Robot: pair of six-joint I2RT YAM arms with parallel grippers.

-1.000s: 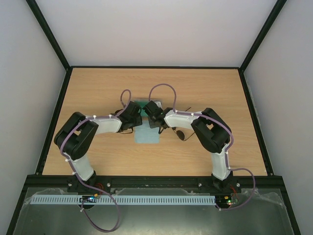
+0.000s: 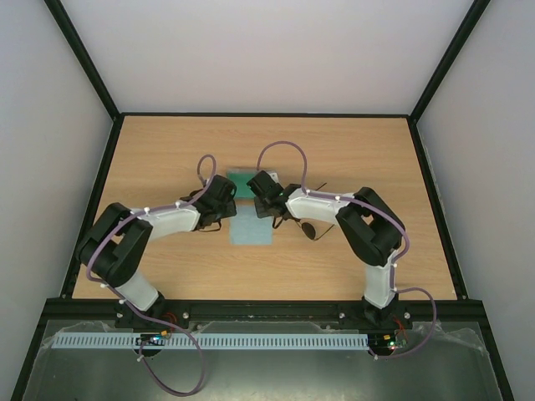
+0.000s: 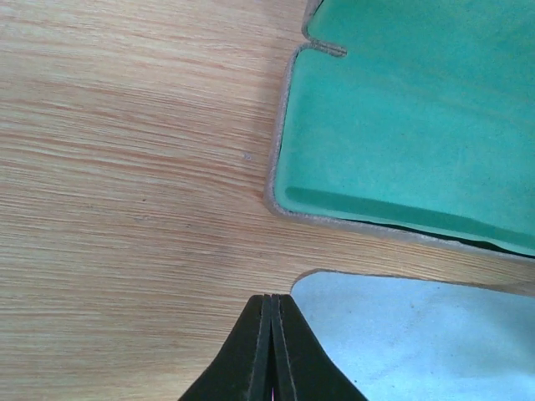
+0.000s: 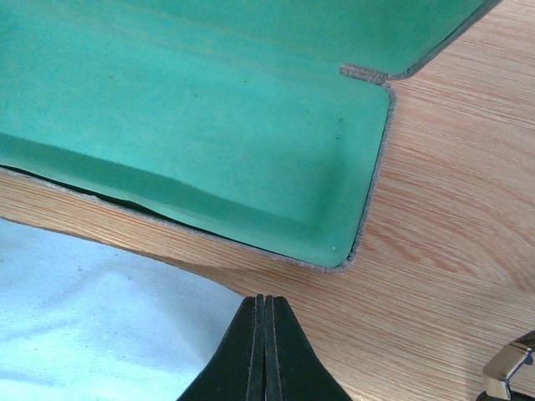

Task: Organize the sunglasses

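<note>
An open teal glasses case [image 2: 243, 185] [image 3: 401, 142] [image 4: 201, 150] lies at table centre, with a light blue cloth [image 2: 251, 230] [image 3: 384, 334] [image 4: 100, 309] just in front. Dark sunglasses [image 2: 308, 230] [image 4: 506, 368] lie right of them, partly hidden by the right arm. My left gripper is shut, nothing between its fingers, over the wood by the cloth's left corner. My right gripper is also shut and empty, over the cloth's right end near the case.
The wooden table [image 2: 167, 142] is clear at the back, sides and front. Dark frame rails and white walls surround it. Both arms face each other closely over the case.
My left gripper closed at the left corner of the light blue cloth but didn't catch any of it. My left arm has drawn back to the left from the centre, exposing more of the case. My right arm has shifted very slightly right.
</note>
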